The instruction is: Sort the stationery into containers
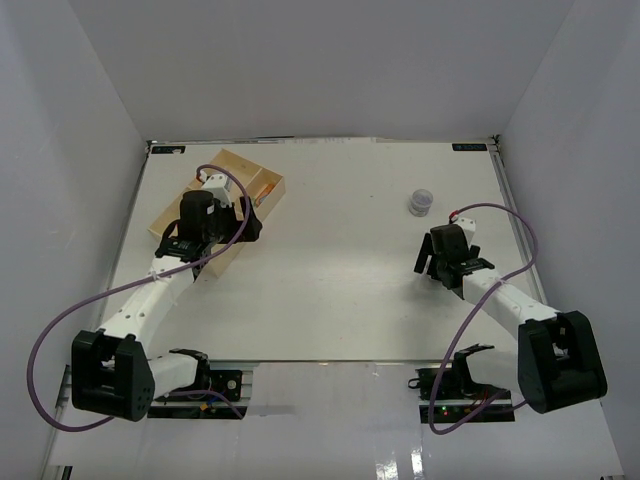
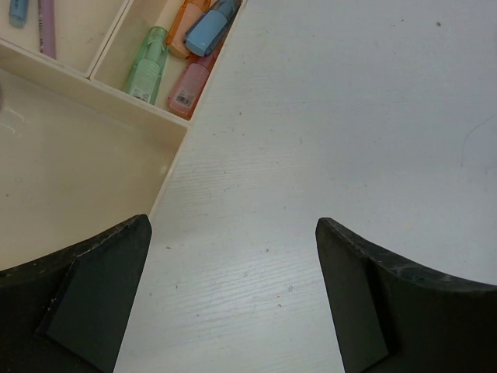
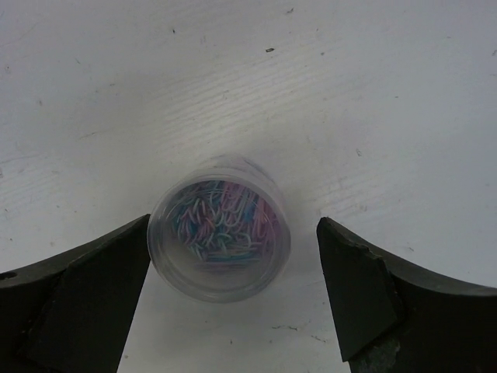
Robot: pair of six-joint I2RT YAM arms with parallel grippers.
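In the right wrist view a round clear jar of coloured paper clips (image 3: 221,233) stands on the table between the spread fingers of my right gripper, nearer the left one. A second clear jar (image 1: 421,202) stands behind that gripper in the top view. My left gripper hangs open and empty over the front right edge of the divided wooden box (image 1: 272,204). One small compartment holds green (image 2: 147,66), blue (image 2: 210,33), orange and pink highlighters. Another holds pens, including a purple one (image 2: 46,27). The left arm covers much of the box from above.
Bare white table (image 1: 330,260) stretches between the two arms. Grey walls (image 1: 310,65) close in the back and both sides. Purple cables (image 1: 110,290) loop beside each arm.
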